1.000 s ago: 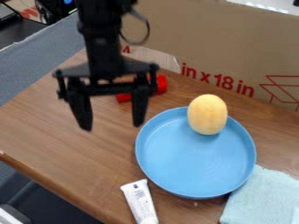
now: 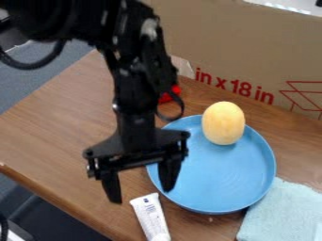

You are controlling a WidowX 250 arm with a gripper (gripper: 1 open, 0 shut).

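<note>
My black gripper [image 2: 139, 188] hangs open over the wooden table, its fingers pointing down on either side of the blue plate's left edge. Just below it a white tube [image 2: 150, 217] lies on the table near the front. The blue plate [image 2: 220, 184] holds a round yellow object [image 2: 223, 123] at its back. A red object [image 2: 170, 95] behind the plate is mostly hidden by my arm.
A pale cloth [image 2: 280, 212] lies at the front right. A cardboard box [image 2: 251, 47] stands along the back. The table's left part [image 2: 51, 136] is bare, with its edge dropping away at the front left.
My gripper has moved toward the front and lower in the view, from left of the plate to above the white tube. The objects on the table have not visibly moved.
</note>
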